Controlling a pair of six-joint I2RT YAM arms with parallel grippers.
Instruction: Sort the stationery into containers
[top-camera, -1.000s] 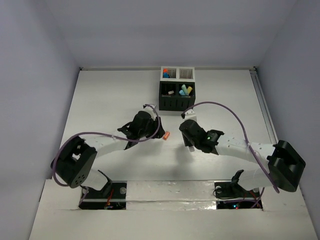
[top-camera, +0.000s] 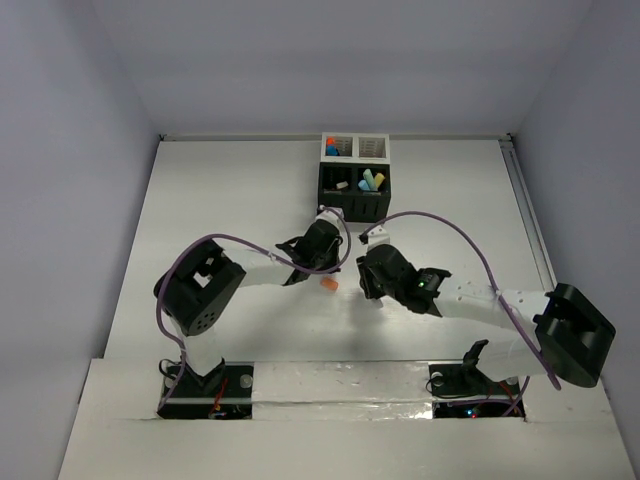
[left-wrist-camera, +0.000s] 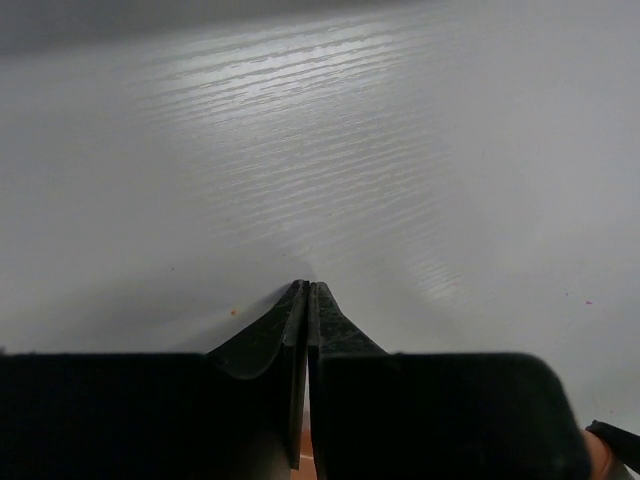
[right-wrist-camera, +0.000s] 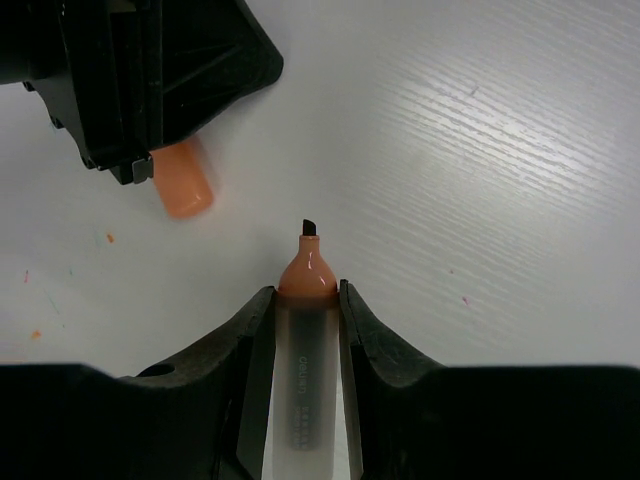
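Note:
My right gripper is shut on a marker with a clear body (right-wrist-camera: 303, 400), an orange collar and a bare black tip pointing away from the gripper. In the top view only its pale end (top-camera: 377, 302) shows below the right fingers. A short orange piece (top-camera: 329, 284), perhaps the cap, lies on the table beside my left gripper. Those left fingers are shut with nothing visible between them. In the right wrist view, part of the orange piece (right-wrist-camera: 183, 185) is hidden behind the left gripper. The marker's tip (left-wrist-camera: 602, 435) shows at the left wrist view's lower right corner.
At the back, a black divided container (top-camera: 352, 205) holds several small items, and a white divided container (top-camera: 354, 161) behind it holds orange and blue ones. Both grippers are close together mid-table. The table's left and right sides are clear.
My left gripper has moved right, towards the right one. The left fingers closed just beside the short orange piece on the table and missed it. The orange piece lies slightly nearer the front and has turned. The right arm has barely shifted, keeping the marker.

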